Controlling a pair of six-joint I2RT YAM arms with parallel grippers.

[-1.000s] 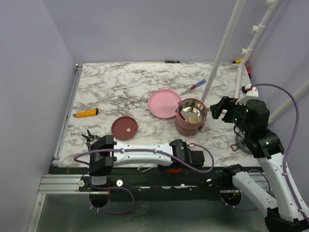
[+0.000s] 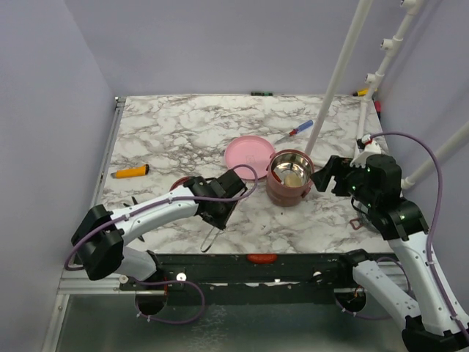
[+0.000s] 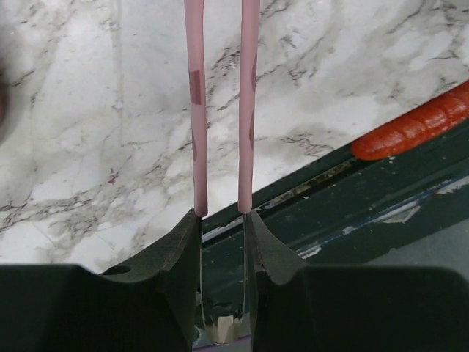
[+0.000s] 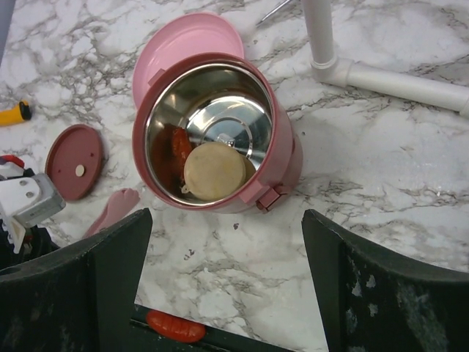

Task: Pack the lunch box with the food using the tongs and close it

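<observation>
A pair of tongs with pink arms (image 3: 198, 110) and a thin metal end (image 2: 208, 243) is clamped in my left gripper, whose fingers pinch it between them. The pink lunch box pot (image 2: 288, 193) stands upright at the middle right; inside it lie a round, pale bun-like piece (image 4: 213, 171) and a red sausage (image 4: 181, 150). To its upper left rests an empty pink plate (image 2: 245, 152). Another sausage (image 3: 414, 128) lies on the dark front edge. My right gripper (image 2: 331, 177) hangs right of the pot, its fingers apart and empty.
A reddish-brown lid (image 4: 75, 161) lies partly behind the left arm. Around the table are an orange-handled tool (image 2: 130, 171), a blue-handled screwdriver (image 2: 300, 127) and white pipes (image 2: 339, 73). Marble surface at the back left is clear.
My left arm has swung back and left from above the front edge, uncovering the sausage there and now covering part of the lid. The right gripper has shifted slightly.
</observation>
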